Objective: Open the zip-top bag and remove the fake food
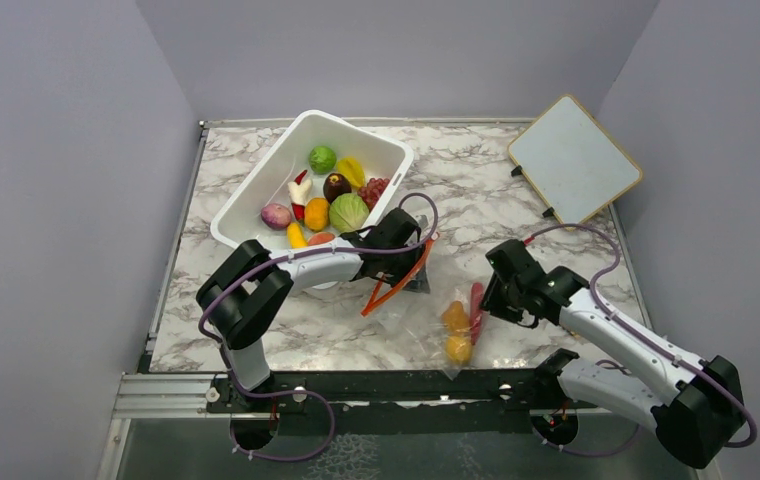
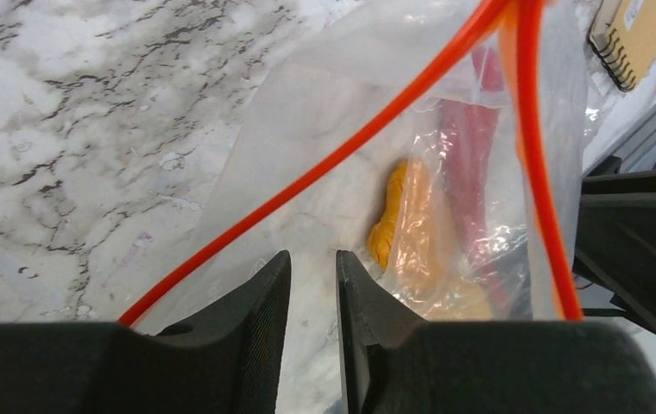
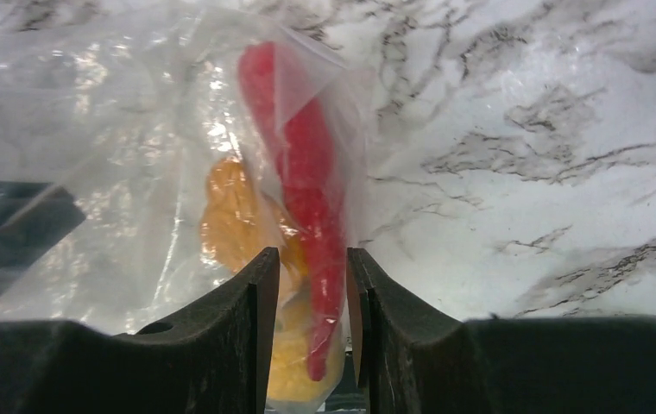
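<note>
The clear zip top bag [image 1: 426,330] lies on the marble table, its orange-edged mouth raised beside my left gripper [image 1: 411,255]. Inside are orange fake food [image 3: 230,211], a red piece [image 3: 307,147] and a yellow piece [image 3: 294,362], all seen through plastic. In the left wrist view, my left gripper is part open, with the orange strips [image 2: 324,164] above its fingers; a hold on the bag is not clear. My right gripper is open over the bag's right side, fingers pointing at the red piece.
A white bin [image 1: 246,195] of fake produce sits at the back left. A whiteboard [image 1: 576,155] lies at the back right. A notepad [image 2: 640,30] is near the front right. Bare table lies behind and right of the bag.
</note>
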